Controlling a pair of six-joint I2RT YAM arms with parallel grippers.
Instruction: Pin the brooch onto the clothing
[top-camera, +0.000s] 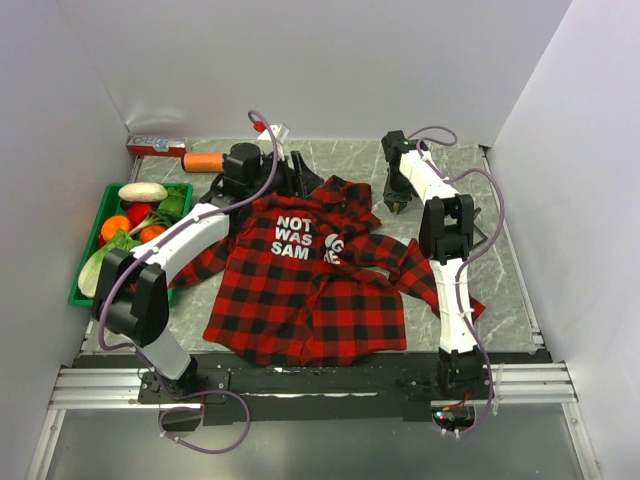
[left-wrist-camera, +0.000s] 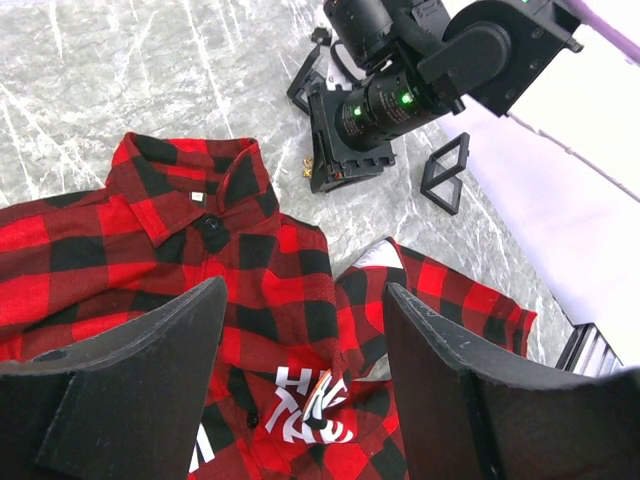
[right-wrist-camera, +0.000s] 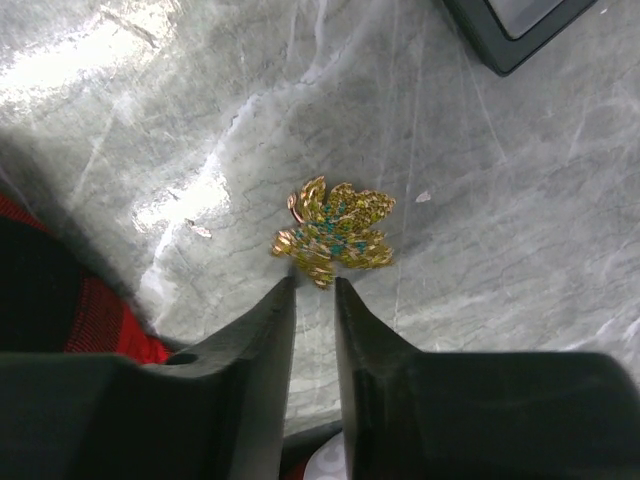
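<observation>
A gold leaf-shaped brooch (right-wrist-camera: 335, 235) with teal stones lies flat on the grey marbled table. My right gripper is over it, its two fingertips a narrow gap apart at the brooch's near edge; whether they touch it cannot be told. From the left wrist view, a bit of the brooch (left-wrist-camera: 308, 167) shows beside the right gripper. The red-and-black checked shirt (top-camera: 300, 315) is spread over the table, its collar (left-wrist-camera: 165, 215) towards the back. Above the collar hangs my left gripper, partly open, nothing between its fingers.
A green basket (top-camera: 75, 285) of vegetables stands at the left. Along the back are an orange cylinder (top-camera: 203, 162) and a red box (top-camera: 157, 146). A black-framed object (right-wrist-camera: 515, 35) lies right of the brooch. Bare table surrounds the brooch.
</observation>
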